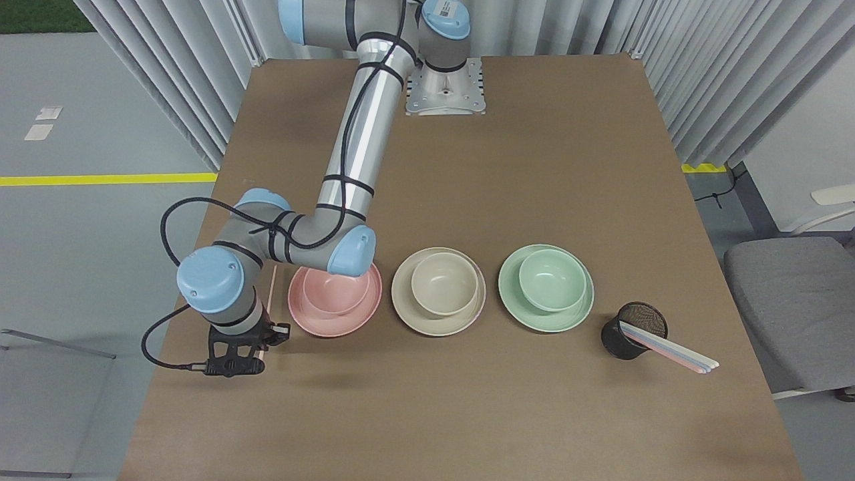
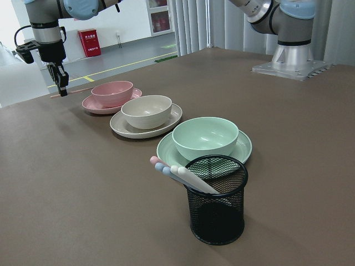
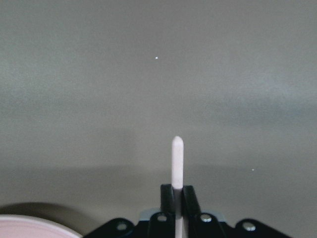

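The gripper is shut on a pale pink chopstick, which points forward from between its black fingers; in the camera left view the gripper hangs left of the pink bowl, holding the stick roughly level. The pink bowl rests on a pink plate. A cream bowl on a cream plate sits in the middle, with a green bowl on a green plate to the right. A black mesh cup holds several pale chopsticks.
The brown table is clear in front of the dishes and behind them toward the robot base. The table's left edge lies close beside the gripper. A grey chair stands off the table at the right.
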